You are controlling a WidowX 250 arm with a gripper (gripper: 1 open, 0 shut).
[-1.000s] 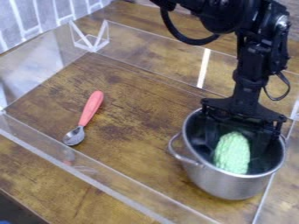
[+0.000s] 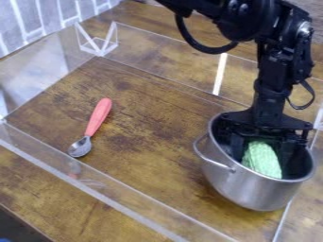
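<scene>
A steel pot (image 2: 233, 184) with a side handle sits at the lower right of the camera view. Inside it lies a pale green corn-like object (image 2: 262, 159). The black gripper (image 2: 259, 142) reaches down into the pot over the top of the green object and looks closed on it, though its fingertips are mostly hidden in the dark interior.
A spoon (image 2: 93, 125) with a pink handle lies on the wooden table (image 2: 139, 180) at the left. Clear plastic edges border the work area. The middle of the table is bare.
The gripper has moved slightly down and over the green object, which now appears a little more tilted and more covered by the gripper than a second ago.
</scene>
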